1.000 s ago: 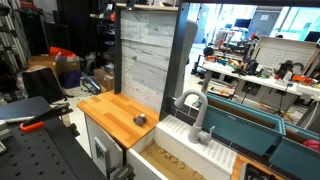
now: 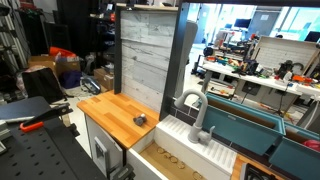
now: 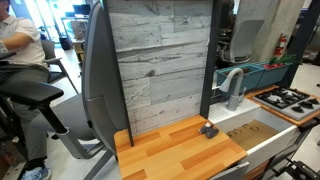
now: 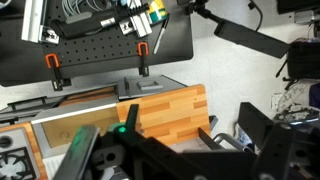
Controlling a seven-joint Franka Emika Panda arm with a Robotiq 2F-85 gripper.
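Note:
My gripper stands open in the wrist view, its two dark fingers wide apart with nothing seen between them. It hangs above the front of a toy-kitchen-like unit. The wooden countertop [image 3: 170, 150] carries a small grey metal object [image 3: 209, 130] near its right end, also seen in exterior view 1 [image 2: 140, 119]. Beside it a grey faucet [image 2: 195, 108] rises over a white-walled recess [image 2: 205, 163] with a brownish floor. The gripper is not clearly made out in either exterior view.
A black table [image 4: 110, 50] with cables and tools lies along the wrist view's top. A stove top [image 3: 285, 102] sits right of the recess. Behind the faucet are teal bins [image 2: 240, 130]. A tall pale wood-plank panel [image 3: 165, 75] backs the countertop. Most of the countertop is bare.

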